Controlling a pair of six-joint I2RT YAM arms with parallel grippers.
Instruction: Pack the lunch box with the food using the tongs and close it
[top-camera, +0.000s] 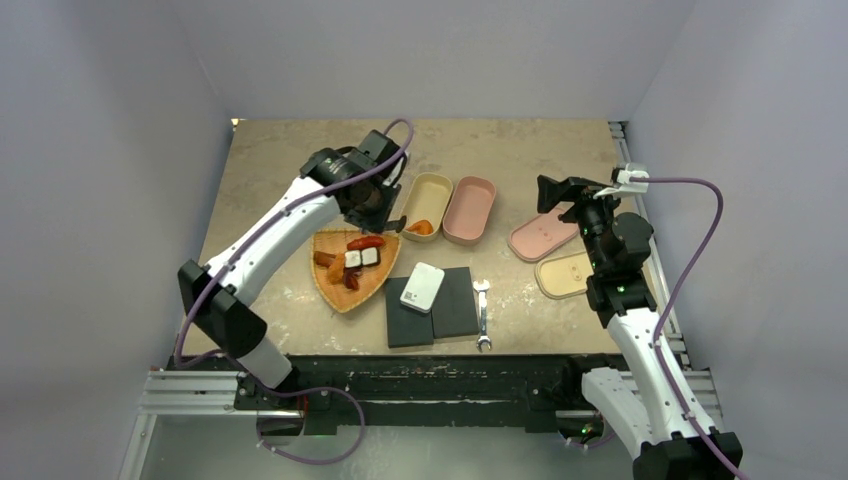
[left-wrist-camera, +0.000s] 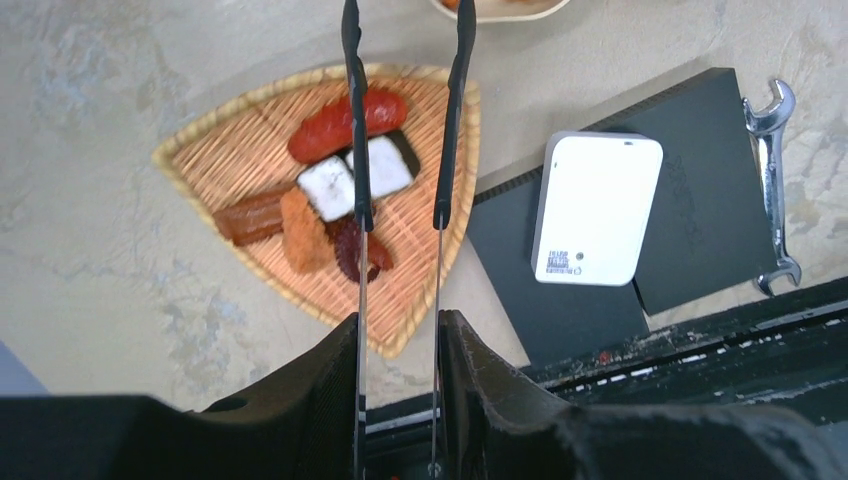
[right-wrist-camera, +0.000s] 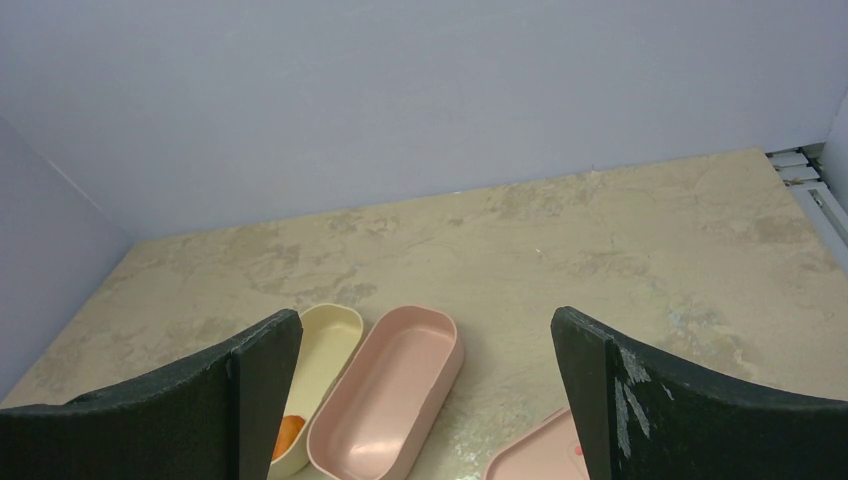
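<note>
A leaf-shaped wicker tray (top-camera: 335, 300) holds a red sausage (left-wrist-camera: 325, 133), two white rice pieces (left-wrist-camera: 327, 187), a brown block (left-wrist-camera: 250, 215), a fried piece (left-wrist-camera: 304, 235) and a dark red octopus-like piece (left-wrist-camera: 348, 250). My left gripper hovers over the tray's far side, its long fingers parted and empty. An orange piece (top-camera: 420, 227) lies in the near end of the cream box (top-camera: 431, 190). Beside it the pink box (top-camera: 468, 208) is empty. My right gripper stands open with nothing between its fingers, above the right side of the table.
A pink lid (top-camera: 543, 236) and a cream lid (top-camera: 565, 276) lie flat near the right arm. In front of the boxes a white case (top-camera: 422, 288) rests on dark panels (top-camera: 455, 315), with a wrench (top-camera: 483, 312) alongside. The back of the table is clear.
</note>
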